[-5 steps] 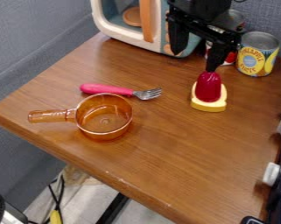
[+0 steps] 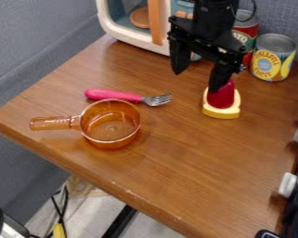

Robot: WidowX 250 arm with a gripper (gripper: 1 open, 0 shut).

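Note:
My black gripper (image 2: 199, 67) is above the table's right-back area, its fingers spread apart, one reaching down just over a red object (image 2: 221, 95) that stands on a yellow base (image 2: 222, 111). Whether it touches the red object I cannot tell. An orange translucent pan (image 2: 109, 125) sits at the left, with a pink-handled fork (image 2: 126, 97) behind it.
Cans (image 2: 274, 58) stand at the back right. A toy microwave (image 2: 133, 19) is at the back. Black items with white knobs (image 2: 288, 184) line the right edge. The table's front middle (image 2: 176, 186) is clear.
The gripper has moved down and slightly left toward the red object, now covering its upper part.

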